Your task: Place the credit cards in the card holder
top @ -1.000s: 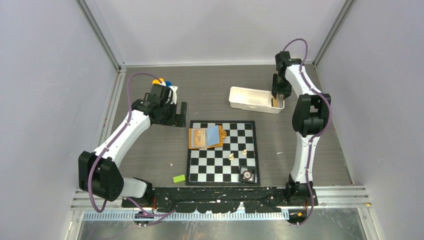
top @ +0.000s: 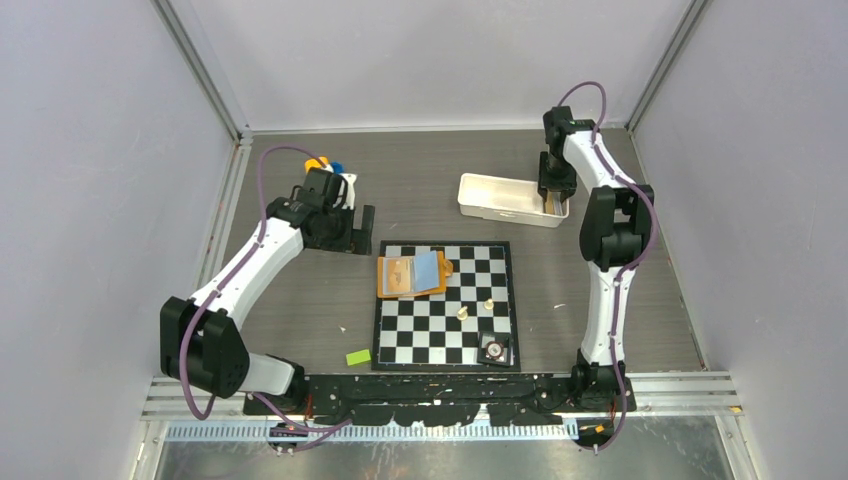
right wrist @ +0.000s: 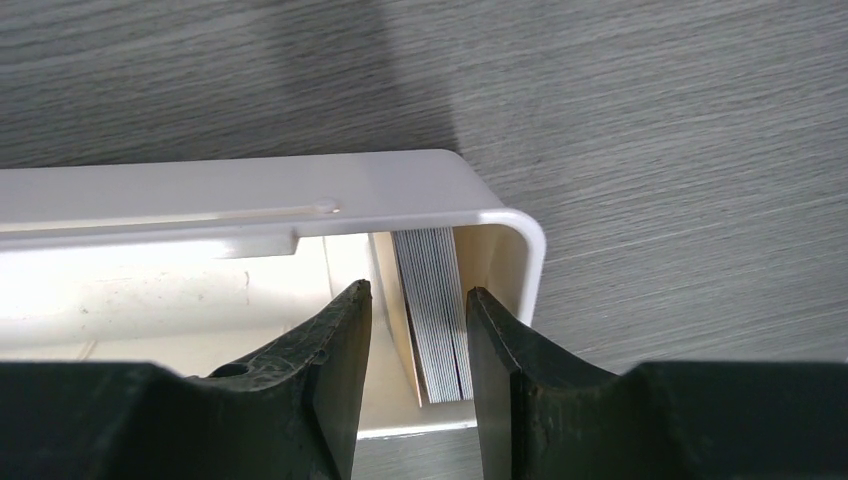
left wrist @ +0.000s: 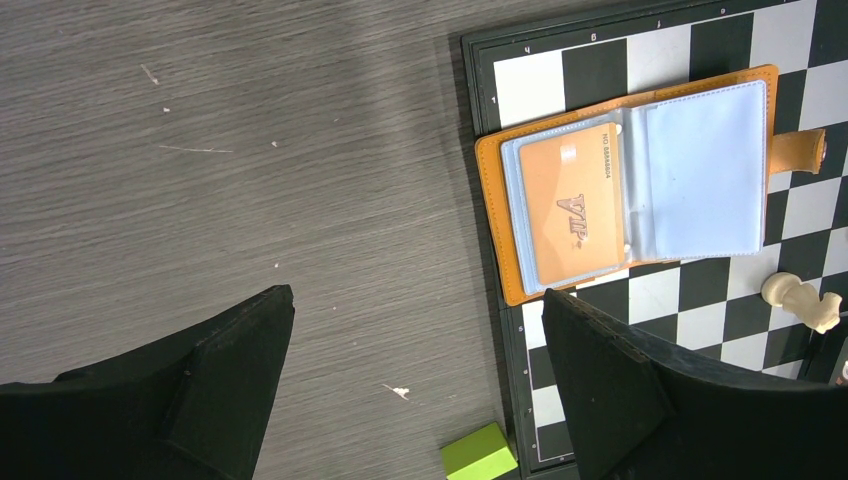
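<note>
The card holder (left wrist: 705,170) lies open on the chessboard, with orange edges and pale blue sleeves. An orange VIP card (left wrist: 572,205) sits in its left sleeve. In the right wrist view, a stack of grey-edged cards (right wrist: 430,300) stands on edge at the right end of a white bin (right wrist: 400,185), and a tan card (right wrist: 397,310) leans along its left side. My right gripper is partly open, one finger on each side of the stack; a gap shows at the left finger. Left of the holder, my left gripper hangs open and empty.
The chessboard (top: 430,335) carries small pieces (top: 462,313) and a dark square box (top: 494,348). A green block (top: 358,357) lies beside its lower left corner. Bare table separates the bin from the board.
My right gripper has shifted slightly left and towards the front, lower over the bin's right end. The left arm has stayed nearly still, and the holder has not moved.
</note>
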